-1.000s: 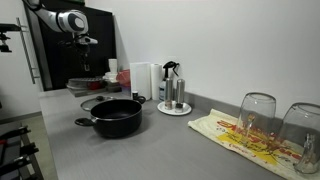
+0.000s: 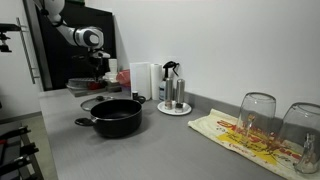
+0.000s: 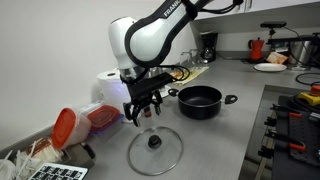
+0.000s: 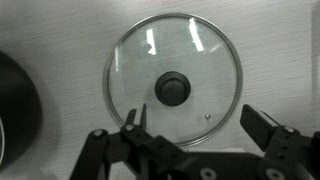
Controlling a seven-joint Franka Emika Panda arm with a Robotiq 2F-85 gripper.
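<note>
A round glass lid [image 4: 135, 65] with a black knob [image 4: 172, 88] lies flat on the table, centred in the wrist view. In exterior view 2 the lid [image 3: 172, 160] rests in the foreground, apart from the black pot [image 3: 200, 100]. The pot [image 2: 118, 122] stands uncovered, its inside visible from above in exterior view 2. My gripper is open, its two fingers wide apart and empty. It hangs above the table near the lid, with a clear gap below it in exterior view 2.
A plate [image 2: 174, 108] with bottles and grinders stands by the wall. Two upturned glass jars [image 2: 256, 112] sit on a patterned cloth [image 2: 215, 126]. Red-lidded plastic containers [image 3: 68, 128] and a holder of utensils lie left in exterior view 2. The grey tabletop [image 2: 170, 150] has free room in front.
In exterior view 1 the arm has come lower and further right, away from the tall dark panel at the back. Pot and lid have stayed in place.
</note>
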